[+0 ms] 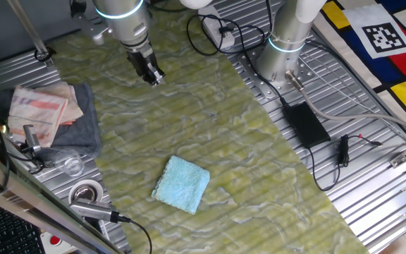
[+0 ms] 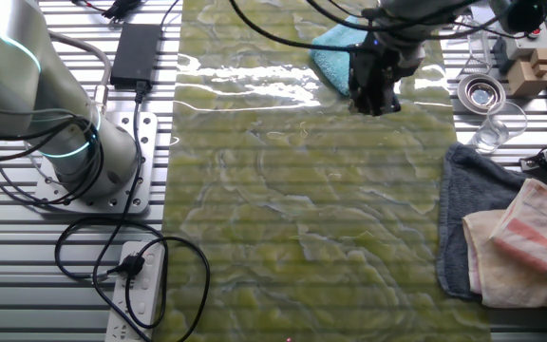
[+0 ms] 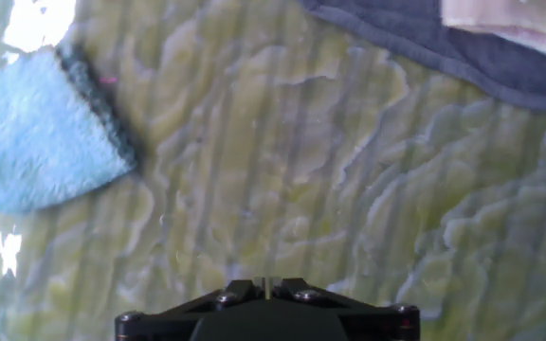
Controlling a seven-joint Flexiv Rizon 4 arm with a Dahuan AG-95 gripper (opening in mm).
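A light blue towel (image 1: 182, 185), folded into a square, lies flat on the green marbled mat (image 1: 245, 176). In the wrist view the towel (image 3: 41, 133) shows at the left, apart from the gripper. My gripper (image 1: 158, 80) hangs above the mat's far part in exterior view 1, well away from the towel. Its fingertips meet at the bottom of the wrist view, so the gripper is shut, and nothing shows between them. From exterior view 2, the gripper (image 2: 376, 108) and arm cover part of the towel (image 2: 335, 59).
A dark grey cloth (image 1: 89, 127) with pinkish striped cloths (image 1: 37, 116) lies at the mat's left edge. Near it stand a clear cup (image 1: 69, 164) and a round metal container (image 1: 85, 192). A power strip (image 1: 217, 29) and black adapter (image 1: 306, 125) lie to the right. Much of the mat is bare.
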